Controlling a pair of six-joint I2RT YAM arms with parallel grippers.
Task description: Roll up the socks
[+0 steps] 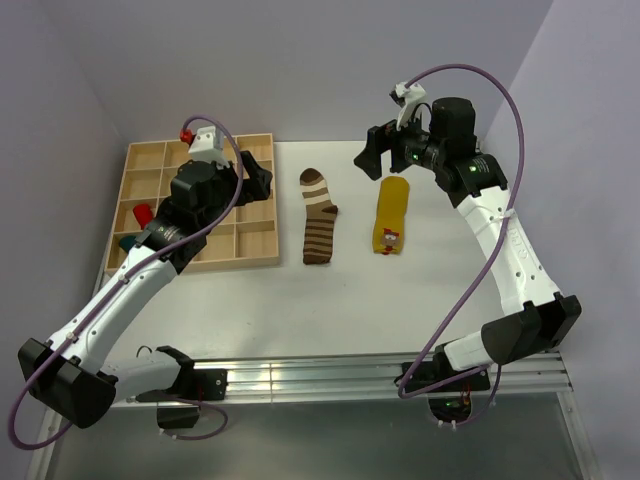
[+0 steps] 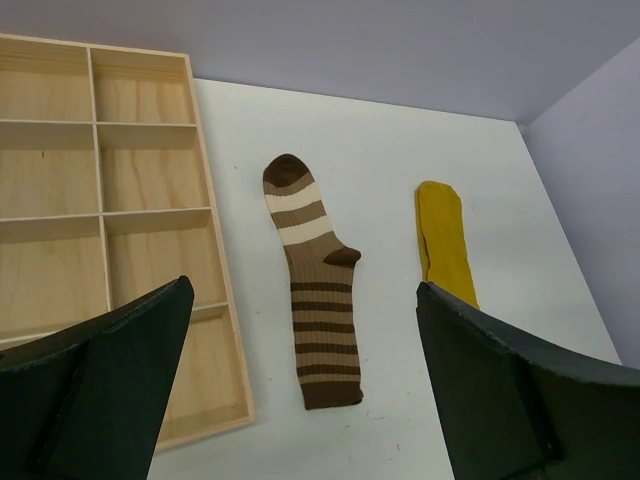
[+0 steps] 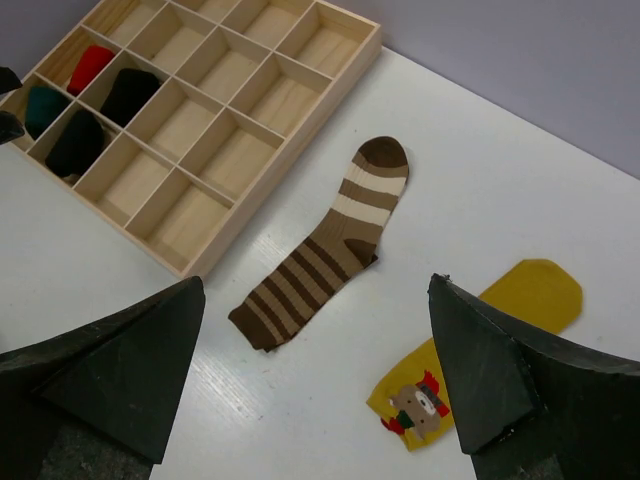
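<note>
Flat on the white table, a brown sock with dark and cream stripes lies in the middle, toe toward the back wall. To its right is a yellow sock with a small animal figure near its front end. My left gripper hangs above the right part of the wooden box, its fingers open and empty. Over the back of the table, close to the yellow sock's far end, my right gripper is also open with nothing between its fingers. In the right wrist view, a finger covers part of the yellow sock.
A divided wooden box stands at the left. In its left compartments are a red roll, a green one and dark ones. Bare table extends in front of the socks; walls close off the back and sides.
</note>
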